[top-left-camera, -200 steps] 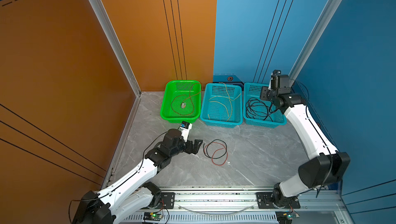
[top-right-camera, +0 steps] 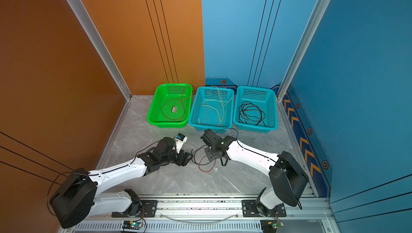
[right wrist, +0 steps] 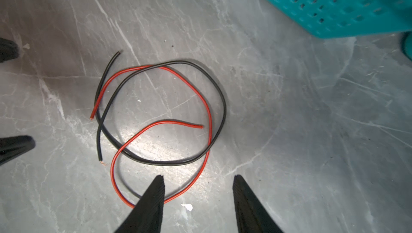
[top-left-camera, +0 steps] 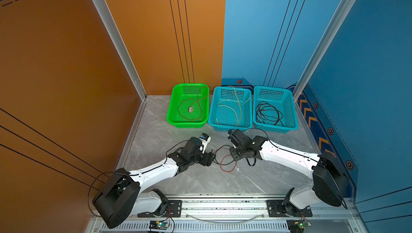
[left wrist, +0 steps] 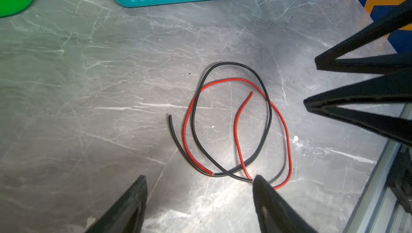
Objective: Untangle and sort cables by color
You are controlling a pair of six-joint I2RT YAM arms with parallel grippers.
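A black cable [left wrist: 270, 117] and a red cable [left wrist: 288, 143] lie loosely overlapped in loops on the grey table, clearest in both wrist views. My left gripper hovers just left of them, fingers apart and empty. My right gripper is over their right side, also open with nothing between its fingers. The green basket [top-left-camera: 173, 117] holds a red cable, the middle blue basket [top-left-camera: 214, 113] yellowish cables, and the right blue basket [top-left-camera: 291, 117] a coil of black cables.
The three baskets stand in a row along the back. Bare table [top-left-camera: 146, 134] shows at the left and in front. Walls close in on both sides, and a metal rail [top-left-camera: 223, 198] runs along the front edge.
My right arm has swung from over the right basket down and left to above the loose cables. My left gripper has moved slightly forward and right, toward the cables.
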